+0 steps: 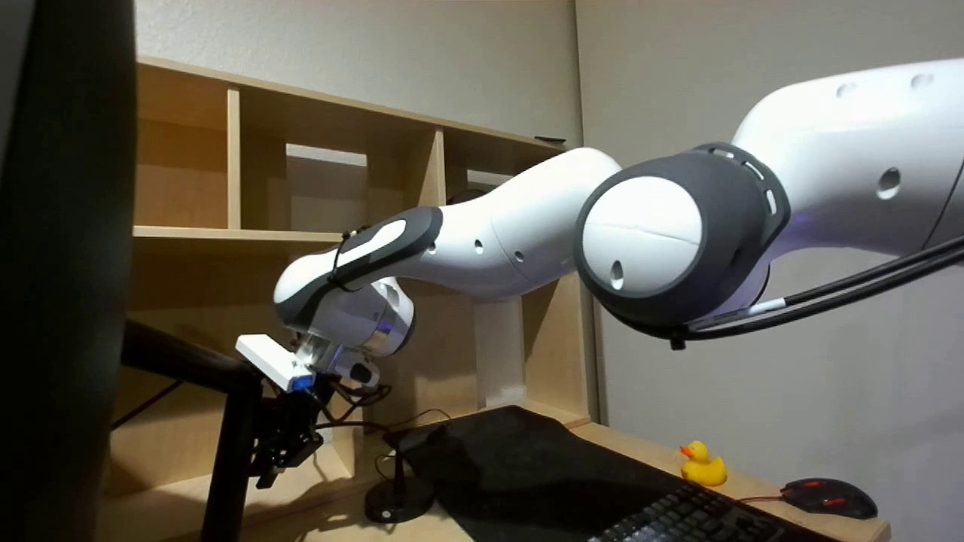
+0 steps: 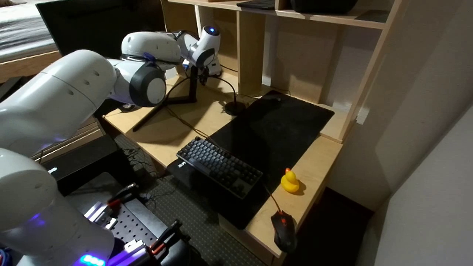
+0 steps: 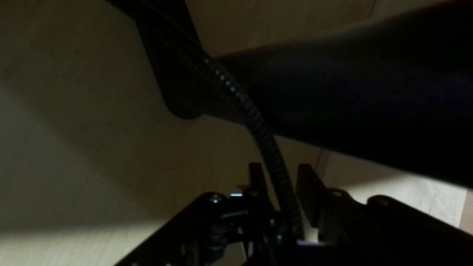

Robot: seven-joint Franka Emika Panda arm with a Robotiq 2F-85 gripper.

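A black desk lamp with a flexible gooseneck stands on the desk, its round base [image 1: 398, 500] upright in exterior view 1. Its neck [image 2: 225, 81] arches over to my gripper [image 2: 203, 80], low beside the monitor stand, in exterior view 2. In the wrist view the ribbed neck [image 3: 259, 124] runs down between the two fingers of my gripper. The fingers stand apart, with a small gap showing beside the neck at the tips. Deeper in the fingers, contact is too dark to tell. The lamp head is not clearly visible.
The dark monitor stand [image 3: 354, 93] crosses close in front of my gripper in the wrist view. A wooden shelf [image 1: 434, 343] rises behind. Keyboard [image 2: 219, 166], yellow duck [image 2: 290, 181] and mouse [image 2: 283, 230] lie apart. The black mat [image 2: 283, 122] is mostly clear beyond the keyboard.
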